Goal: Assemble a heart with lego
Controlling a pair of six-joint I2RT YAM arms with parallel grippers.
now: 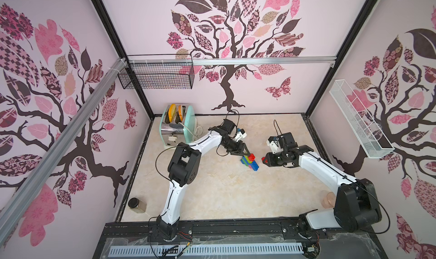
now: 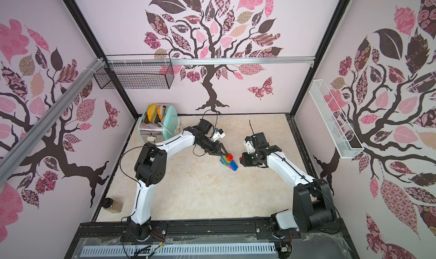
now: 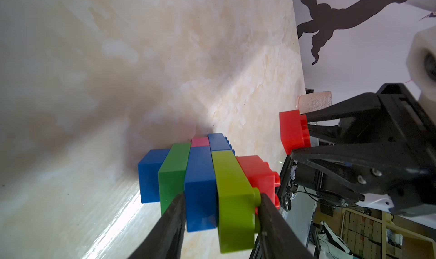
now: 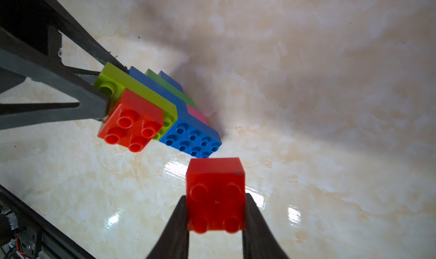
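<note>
A colourful joined block assembly [image 1: 249, 161] of blue, green, pink and lime bricks, topped by a red brick [image 4: 131, 122], sits in my left gripper [image 2: 220, 150] over the table. The left wrist view shows that gripper shut on it, the lime brick [image 3: 234, 200] nearest, between the fingertips. My right gripper is shut on a loose red brick [image 4: 215, 186], held a short way to the right of the assembly, apart from it, studs visible in the right wrist view.
A mint toaster-like rack [image 1: 190, 122] stands at the back left, a jar [image 1: 136, 205] at the front left, a pinkish round object [image 1: 328, 200] at the front right. The table [image 1: 213, 190] is clear in front of the bricks. Wire baskets hang on the walls.
</note>
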